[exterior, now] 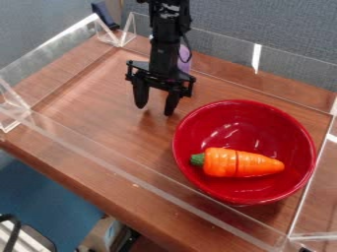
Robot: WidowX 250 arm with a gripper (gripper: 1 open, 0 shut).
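Observation:
The black robot gripper (156, 98) hangs low over the wooden table at the upper middle, its two fingers apart with nothing visible between them. An orange toy carrot (243, 163) with a green tip lies inside a red bowl (245, 120) at the right. A light purple object (184, 57) stands partly hidden behind the arm.
Clear low walls (16, 108) border the wooden table (93, 118). The left and middle of the table are bare. The bowl fills much of the right side.

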